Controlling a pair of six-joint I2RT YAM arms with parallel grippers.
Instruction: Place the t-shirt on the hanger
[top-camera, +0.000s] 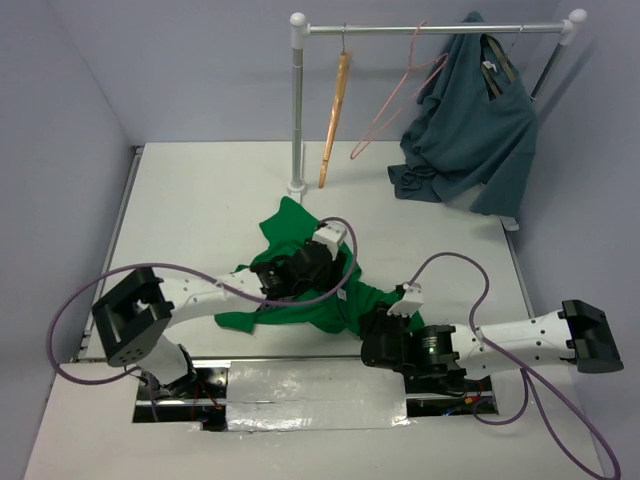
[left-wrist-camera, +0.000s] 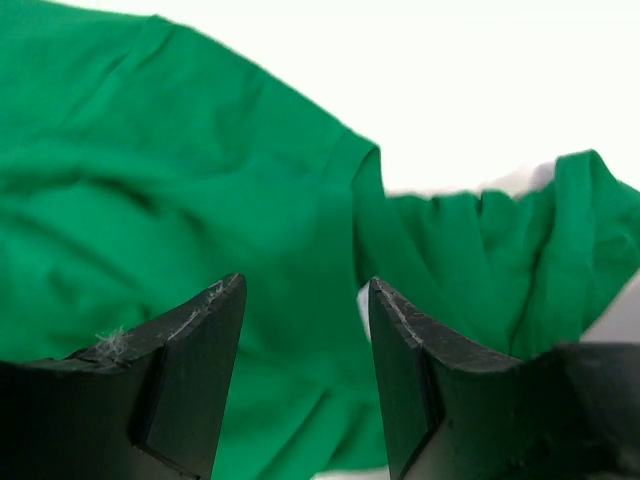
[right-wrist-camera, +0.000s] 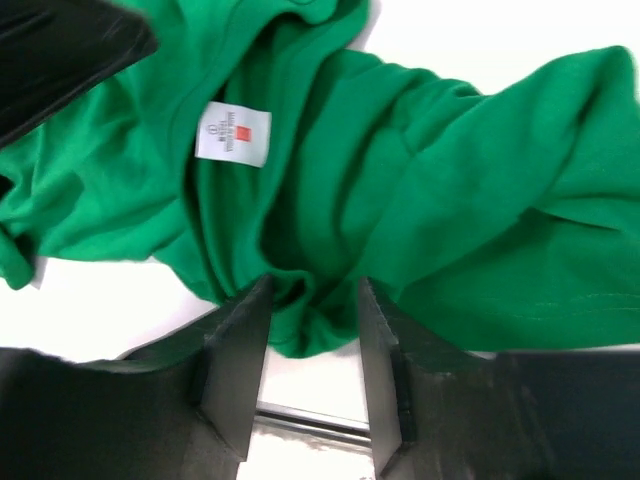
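Observation:
The green t shirt (top-camera: 290, 225) lies crumpled on the white work surface, its white label (right-wrist-camera: 233, 133) showing in the right wrist view. My left gripper hovers open over the upper part of the shirt, fabric beneath its fingers. My right gripper is part open above a bunched fold near the shirt's front edge; whether it touches the fabric is unclear. A wooden hanger (top-camera: 337, 95) and a pink hanger (top-camera: 372, 131) hang from the rail.
The white rail (top-camera: 440, 29) spans the back, with a dark teal garment (top-camera: 470, 140) hanging at its right. Bare surface (top-camera: 180, 200) lies left of the shirt. Walls stand on both sides.

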